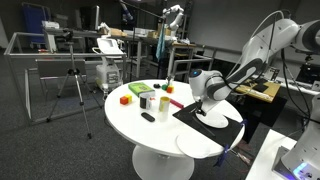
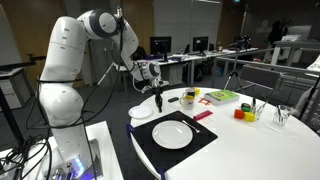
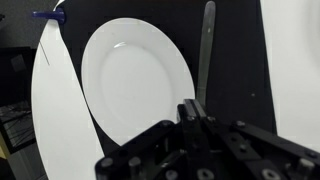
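Note:
In the wrist view, the white oval-looking plate (image 3: 138, 75) lies on a black mat (image 3: 243, 95). A silver knife (image 3: 206, 50) lies along the plate's right side, its lower end running to the fingertips. My gripper appears shut on that end of the knife, at the plate's lower right edge; the exact grip is partly hidden by the fingers. In exterior view 1 the gripper (image 1: 198, 110) is low at the far-left part of the mat, beside the plate (image 1: 212, 119). From the other side, the gripper (image 2: 158, 103) stands at the mat's far edge, behind the plate (image 2: 172, 134).
Another white plate (image 1: 193, 144) sits near the table's front edge. A green book (image 1: 138, 88), mugs (image 1: 164, 104) and coloured blocks (image 1: 126, 100) stand on the far side of the white table. A blue clamp (image 1: 223, 156) grips the table edge.

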